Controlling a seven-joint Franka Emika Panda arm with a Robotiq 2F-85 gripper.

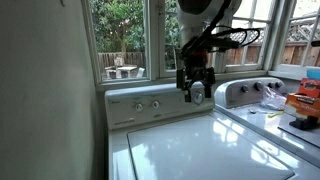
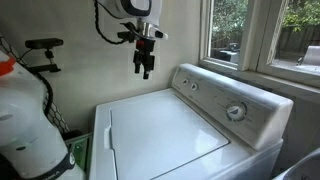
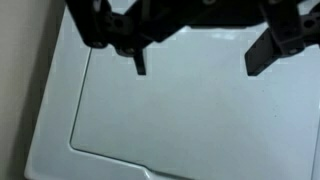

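Note:
My gripper (image 1: 197, 92) hangs above the white washing machine, its fingers wide apart. In the wrist view, both fingers frame bare air over the smooth white lid (image 3: 190, 110), and nothing sits between them. Exterior view 2 has the gripper (image 2: 100, 70) at the upper left, in front of the pale wall and well above the lid (image 2: 165, 140). The washer's control panel (image 1: 155, 107) runs along the back with several knobs, a large dial (image 2: 236, 111) at its right end.
To the right in exterior view 1 stands a second machine (image 1: 245, 92) with an orange box (image 1: 303, 104) and small items on top. Windows (image 1: 120, 40) line the back, and a wall (image 1: 45, 90) closes the left side. The washer's lid is clear.

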